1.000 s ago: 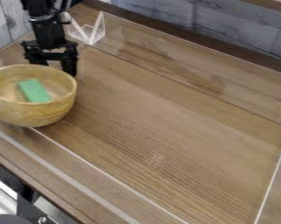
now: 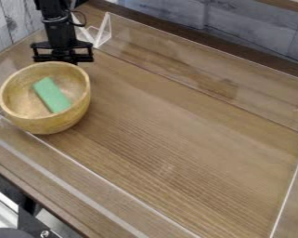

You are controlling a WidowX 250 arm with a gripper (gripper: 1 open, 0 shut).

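A large yellow-tan wooden bowl (image 2: 67, 117) sits at the left of the table, with a flat green block (image 2: 51, 93) lying inside it. Just behind the bowl, at the back left, is my dark gripper (image 2: 62, 54), low at the bowl's far side. Its fingertips are small and dark here; it looks shut, and whether they touch the rim is unclear.
The wooden table (image 2: 195, 149) is clear across the middle and right. A grey wall (image 2: 251, 28) runs along the back. A white strip-like object stands just right of my gripper at the back.
My gripper and the bowl have moved a little to the right over the last second, with the green block still inside the bowl.
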